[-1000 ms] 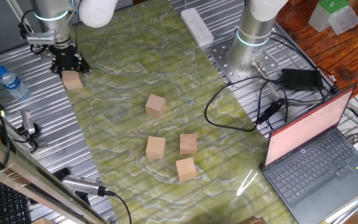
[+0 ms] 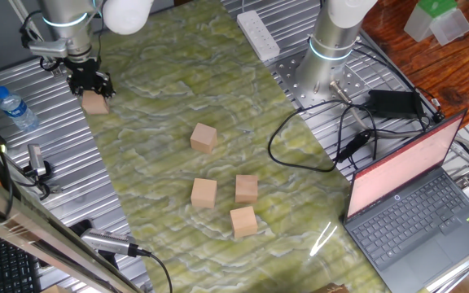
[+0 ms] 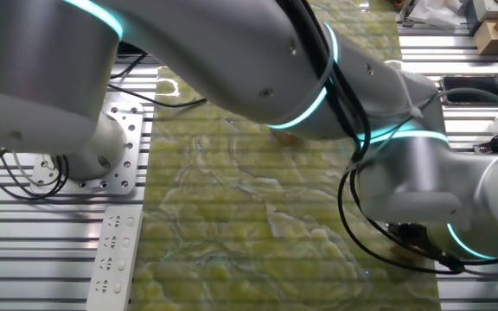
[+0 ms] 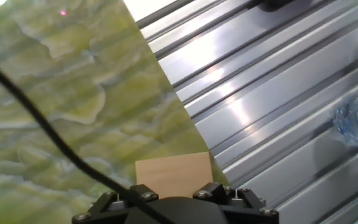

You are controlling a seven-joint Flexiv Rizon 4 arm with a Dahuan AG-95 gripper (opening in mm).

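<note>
At the far left of the mat in exterior view 1, a plain wooden cube [image 2: 95, 102] sits at the edge, with my black gripper [image 2: 93, 89] right over it. In the wrist view, the light top of this cube [image 4: 174, 171] shows between and beyond the black finger linkages. The fingertips are hidden there, so whether they press on the cube's sides cannot be made out. Several other wooden cubes lie apart from it: one near the middle [image 2: 203, 137], and below it a left one [image 2: 203, 193], a right one [image 2: 246, 188] and a front one [image 2: 243, 221].
A water bottle [image 2: 16, 109] lies on the slatted metal table left of the gripper. A laptop [image 2: 418, 216] and a looped black cable [image 2: 272, 146] take up the right side. A power strip [image 2: 257, 35] lies at the back. The green mat [image 2: 157, 89] is bare between the cubes.
The gripper's fingers have drawn closer together around the cube at the left edge. The arm has barely shifted, and the other cubes have not moved.
</note>
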